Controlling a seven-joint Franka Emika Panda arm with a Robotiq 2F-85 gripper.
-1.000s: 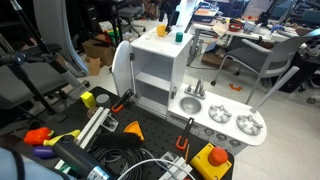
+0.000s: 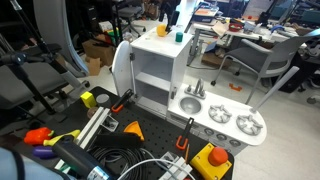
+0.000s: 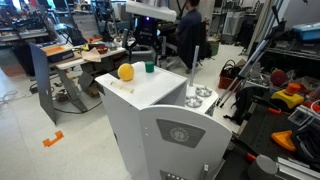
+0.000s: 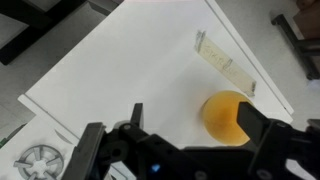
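On top of the white cabinet stands a yellow cup-like object, round in outline from the second exterior view. A green cup is close beside it, near the cabinet edge. My gripper is open above the cabinet top, with nothing held between its fingers. From the wrist camera, the yellow object appears toward the right finger, which covers part of it. The green cup cannot be made out in the wrist view.
A strip of tape lies on the cabinet top. The cabinet door hangs open. Beside the cabinet is a white toy counter with a sink and burners. Much of the white top is bare.
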